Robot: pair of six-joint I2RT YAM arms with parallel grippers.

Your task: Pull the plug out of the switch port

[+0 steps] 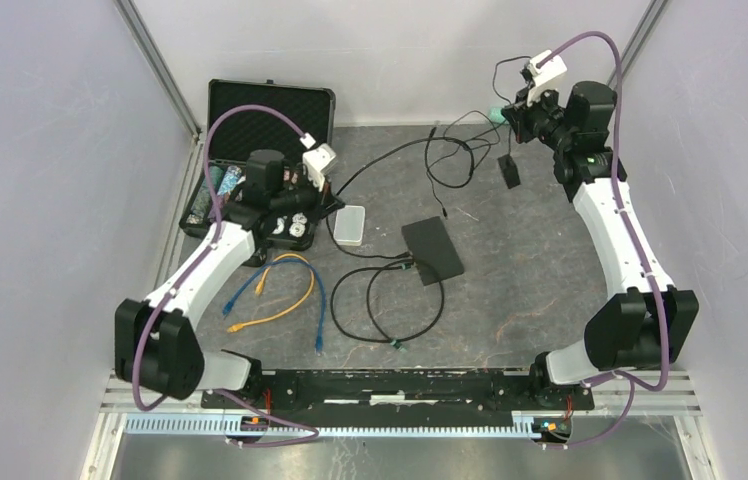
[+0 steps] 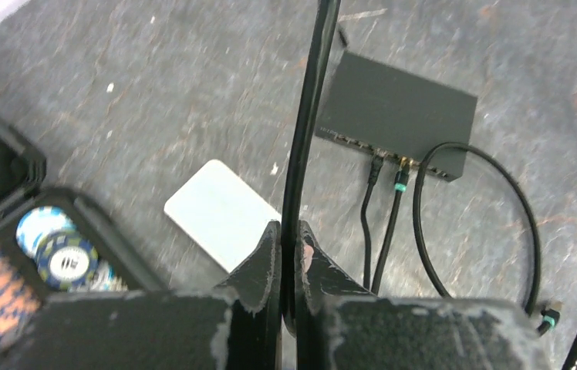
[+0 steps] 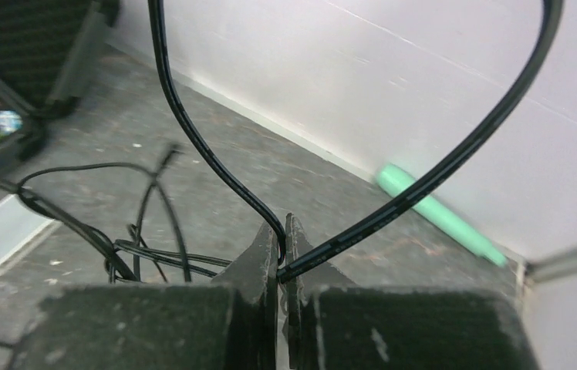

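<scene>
The black switch (image 1: 435,250) lies on the table; in the left wrist view plugs (image 2: 377,166) with black cables sit in its port row on the switch (image 2: 397,104). My left gripper is shut on a thick black cable, held above the white box, left of the switch. My right gripper is raised at the back right, shut, with looped black cables at its fingertips; a black adapter (image 1: 509,171) hangs or lies below it.
An open case (image 1: 280,115) of chips is at the left, with a white box (image 1: 348,225) beside it. Blue and yellow cables (image 1: 290,310) lie front left. A green cylinder (image 3: 432,208) lies by the back wall.
</scene>
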